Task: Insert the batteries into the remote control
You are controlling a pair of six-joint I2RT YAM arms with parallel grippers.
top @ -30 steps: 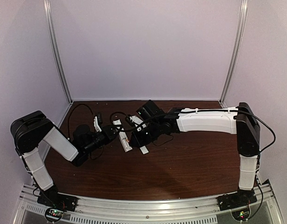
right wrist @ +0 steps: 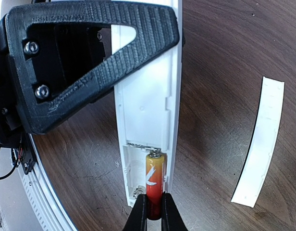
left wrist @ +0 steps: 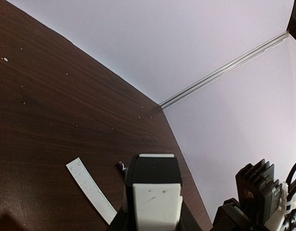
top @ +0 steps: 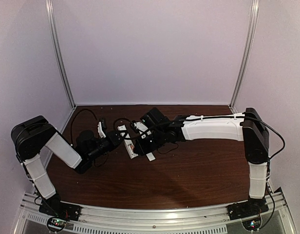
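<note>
Gripped by my left gripper (top: 120, 135), the white remote control (right wrist: 145, 108) has its battery bay facing the right wrist camera. One black left finger (right wrist: 160, 29) crosses the remote's upper part in that view. At the bay, a red and yellow battery (right wrist: 154, 180) is pinched at its lower end by my right gripper. The battery's upper end meets a metal spring contact, and its lower part lies over the bay's right side. Whether it is seated cannot be told. The bay's left slot looks empty, with a spring at its bottom.
A long white strip, seemingly the battery cover (right wrist: 259, 144), lies on the dark table to the right of the remote. In the left wrist view a small dark object (left wrist: 122, 167) is too unclear to name. The table's front half (top: 155, 183) is clear.
The right arm has shifted slightly to the left, toward the remote. My left arm and the remote look unmoved.
</note>
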